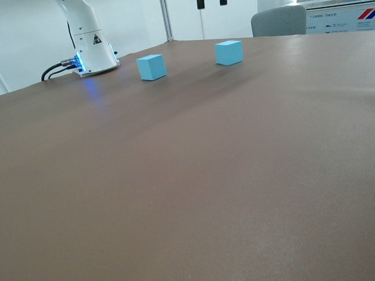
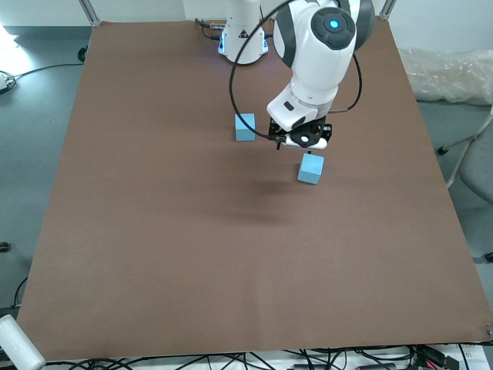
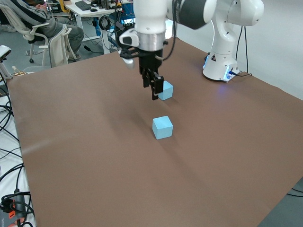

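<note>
Two light blue cubes rest on the brown tabletop (image 2: 231,247). The nearer cube (image 2: 310,169) shows at the right in the top view (image 1: 229,53) and mid-table in the right view (image 3: 162,128). The farther cube (image 2: 244,129) appears left in the top view (image 1: 151,68) and partly behind my gripper in the right view (image 3: 166,89). My black gripper (image 3: 154,93) hangs pointing down above and between the cubes; in the top view only two dark tips show at the top edge. I cannot tell how far apart its fingers stand.
The white arm base (image 1: 96,52) stands at the back of the table, with black cables. A grey chair (image 2: 477,166) is beside the table. Cables and equipment line one edge. Most of the tabletop is bare.
</note>
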